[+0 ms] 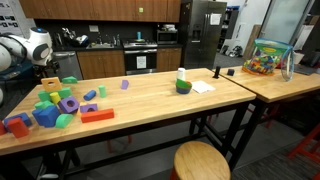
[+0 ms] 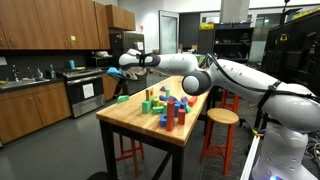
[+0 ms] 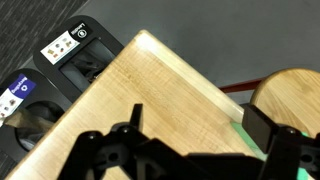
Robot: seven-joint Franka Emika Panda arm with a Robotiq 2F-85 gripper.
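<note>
My gripper stands open over the pale wooden tabletop (image 3: pixel 110 105) in the wrist view, and nothing shows between its fingers. A green piece (image 3: pixel 248 140) appears at the lower right, partly hidden behind one finger. Many coloured blocks crowd the table's near left in exterior view 1: a purple ring (image 1: pixel 69 104), a blue block (image 1: pixel 46 116), a long red block (image 1: pixel 98 115) and an orange piece (image 1: pixel 50 83) among them. In exterior view 2 a green block (image 2: pixel 122 98) lies by the table's corner, and a tall red block (image 2: pixel 170 117) stands near its edge.
Two dark bins (image 3: pixel 80 58) stand beyond the table edge in the wrist view. A round wooden stool (image 1: pixel 201 160) is beside the table. Farther along sit a green bowl (image 1: pixel 183 87) and white paper (image 1: pixel 203 87); the middle of the tabletop is mostly clear.
</note>
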